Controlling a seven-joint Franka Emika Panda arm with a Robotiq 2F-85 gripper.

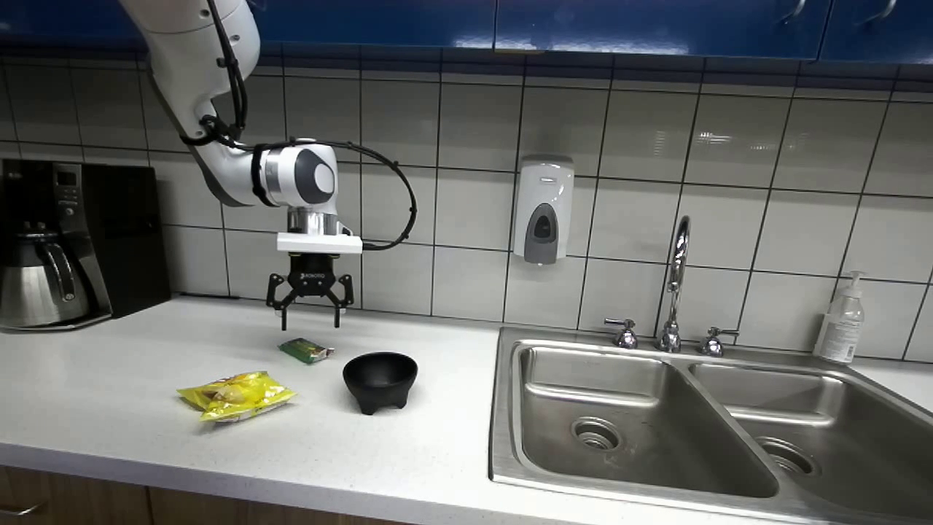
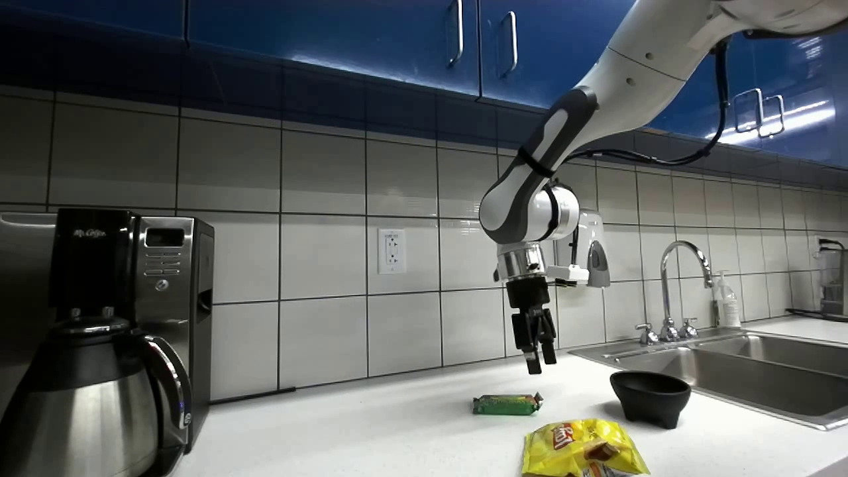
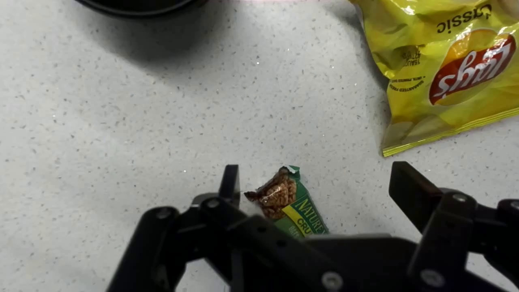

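My gripper (image 1: 310,322) hangs open above the counter, nothing between its fingers. Below it lies a green granola bar packet (image 1: 306,350), flat on the white surface. From the wrist, the packet (image 3: 292,204) appears between the two spread fingertips, its lower part hidden by the gripper body. Nearer the counter's front rests a yellow chip bag (image 1: 237,397), which in the second exterior view is the bag (image 2: 584,448) in front of the packet (image 2: 507,405). A black footed bowl (image 1: 380,382) stands upright and looks empty, to the right of both.
The steel double sink (image 1: 503,411) is set into the counter on the right, with a faucet (image 1: 675,280) behind it. A coffee maker (image 1: 122,236) occupies the left end. The tiled wall is close behind the gripper. Bare counter (image 1: 114,376) lies left of the packets.
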